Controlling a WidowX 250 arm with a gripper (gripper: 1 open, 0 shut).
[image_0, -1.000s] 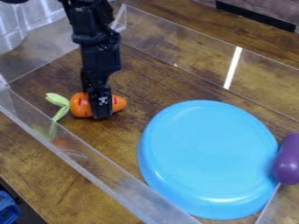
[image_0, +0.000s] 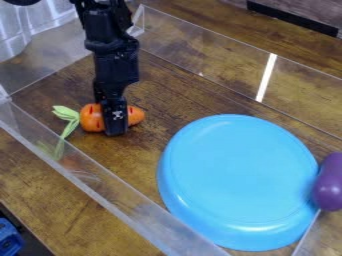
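The black gripper (image_0: 112, 117) reaches down from the top left, its fingertips low over an orange toy carrot (image_0: 88, 118) with pale green leaves, which lies on the wooden floor of a clear-walled bin. The fingers overlap the carrot's body; whether they are closed on it I cannot tell.
A large blue plate (image_0: 234, 180) fills the lower right of the bin. A purple object (image_0: 327, 182), perhaps an eggplant, is at the right edge. Clear walls run along the left and bottom. Bare wood (image_0: 201, 85) lies behind the plate.
The gripper has shifted very slightly on the carrot; otherwise little differs.
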